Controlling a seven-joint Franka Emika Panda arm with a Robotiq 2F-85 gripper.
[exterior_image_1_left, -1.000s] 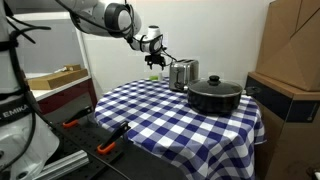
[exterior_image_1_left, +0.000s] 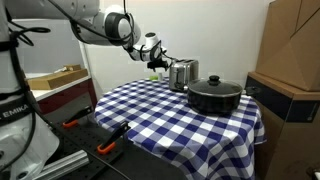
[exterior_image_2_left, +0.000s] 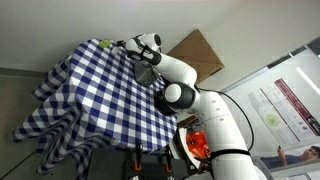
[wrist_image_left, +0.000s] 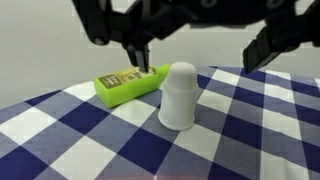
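Observation:
In the wrist view, a small white cylinder with a rounded top (wrist_image_left: 180, 97) stands upright on the blue-and-white checked cloth. A green item with a printed label (wrist_image_left: 125, 88) lies just behind it to the left. My gripper is open, its dark fingers (wrist_image_left: 125, 25) spread to either side above the white cylinder, with nothing held between them. From outside, the gripper (exterior_image_1_left: 158, 63) hangs low over the table's far end, by the green item (exterior_image_1_left: 154, 78).
To the right of the gripper stands a silver toaster (exterior_image_1_left: 183, 75), with a dark lidded pot (exterior_image_1_left: 214, 97) nearer the camera. A large brown box (exterior_image_1_left: 285, 75) is beyond the pot. Much of the checked tablecloth (exterior_image_1_left: 150, 112) in front is bare.
Over the last second my gripper has come down and shifted slightly right, closer to the tabletop near the green item. The toaster and pot have not moved.

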